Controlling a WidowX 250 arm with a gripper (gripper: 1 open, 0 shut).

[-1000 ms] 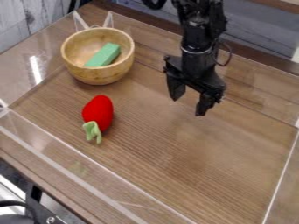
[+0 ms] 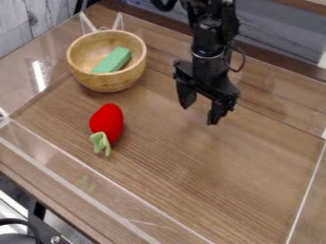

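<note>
My black gripper (image 2: 204, 95) hangs over the wooden table (image 2: 230, 181) at the upper middle, fingers apart and pointing down, with nothing seen between them. To its lower left lies a red object (image 2: 109, 121) with a pale green top, apart from the gripper. At the upper left a tan bowl (image 2: 90, 70) holds a green block (image 2: 113, 58).
A grey panel (image 2: 26, 29) runs along the upper left edge. Dark cables or parts show at the bottom left corner. The middle, right and front of the table are clear.
The gripper has shifted very slightly to the left. The bowl, block and red object are unchanged.
</note>
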